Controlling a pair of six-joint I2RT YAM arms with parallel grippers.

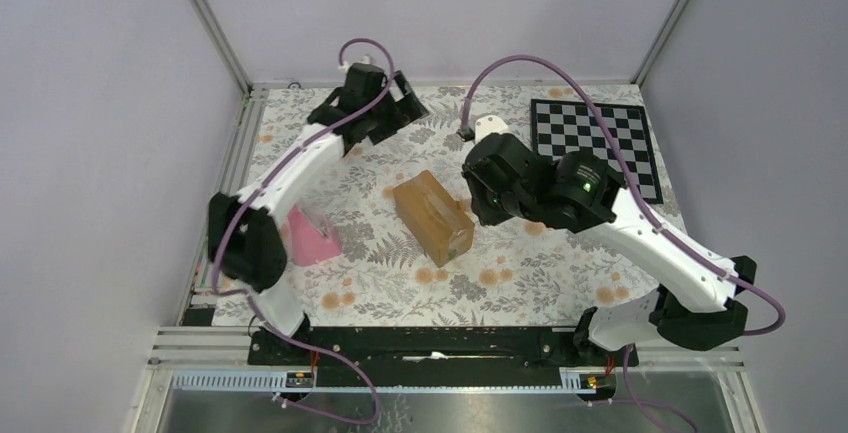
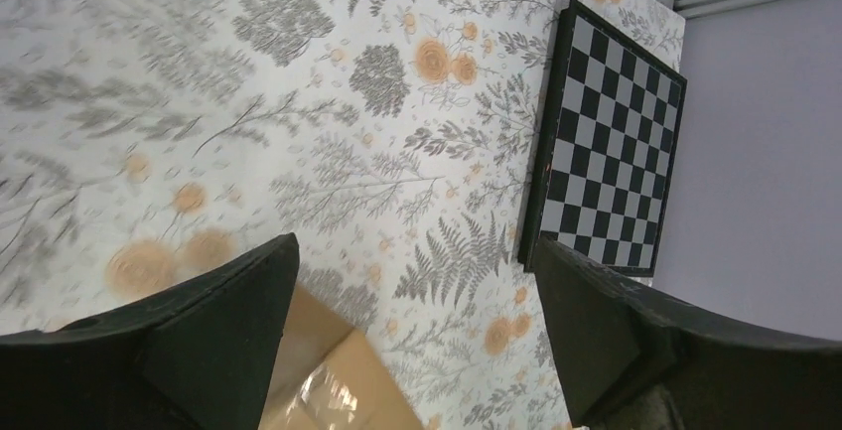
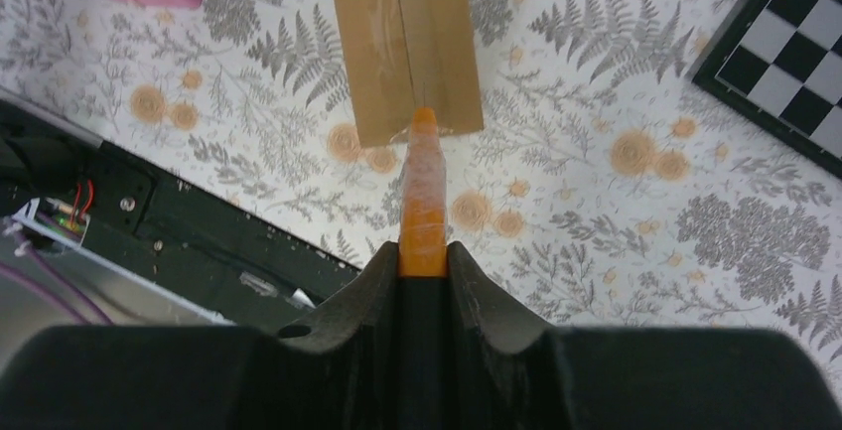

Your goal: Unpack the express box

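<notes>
A brown cardboard box (image 1: 428, 215) lies near the middle of the patterned table, a seam running along its top in the right wrist view. My right gripper is shut on an orange-and-translucent cutter (image 3: 424, 197). In that view the cutter's tip overlaps the near end of the box; whether they touch, I cannot tell. From above, the right arm stands just right of the box and the cutter is hidden. My left gripper is open and empty, up and left of the box in the top view. Part of the box shows low between its fingers.
A black-framed checkerboard (image 1: 595, 148) lies at the back right. At the left, partly under the left arm, stands a pink holder (image 1: 318, 246). Bare table surrounds the box at the front and back.
</notes>
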